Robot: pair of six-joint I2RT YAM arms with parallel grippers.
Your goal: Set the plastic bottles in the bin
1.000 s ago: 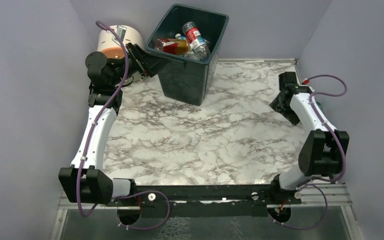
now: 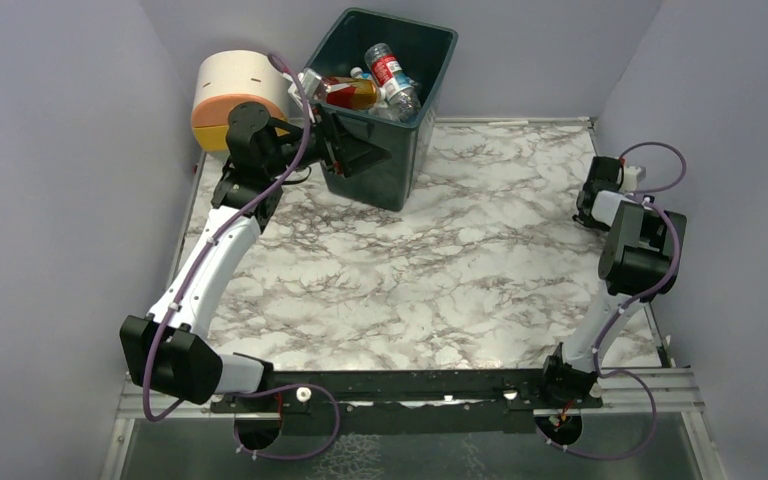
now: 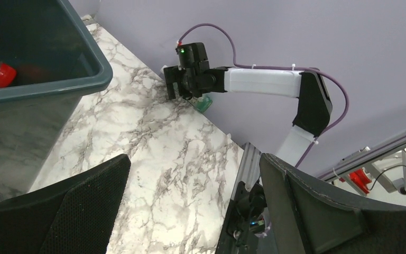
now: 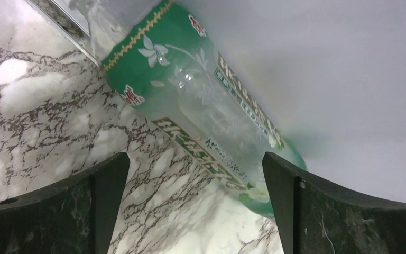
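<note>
A dark green bin (image 2: 420,150) at the back holds several bottles, among them a red-labelled clear bottle (image 2: 392,80) and one with amber contents (image 2: 350,93). My left gripper (image 2: 345,155) is open beside the bin's front, empty. In the right wrist view a clear plastic bottle (image 4: 201,116) with a green label lies on the marble surface against the right wall. My right gripper is open over it, with the bottle between and beyond its spread fingers; in the top view the arm hides most of it.
A cream, orange and yellow cylindrical object (image 2: 230,80) stands left of the bin. The middle and front of the marble table (image 2: 430,280) are clear. Grey walls bound both sides and the back.
My left gripper has moved rightward and slightly down along the bin's front. The right arm has shifted toward the right wall and back, over the bottle.
</note>
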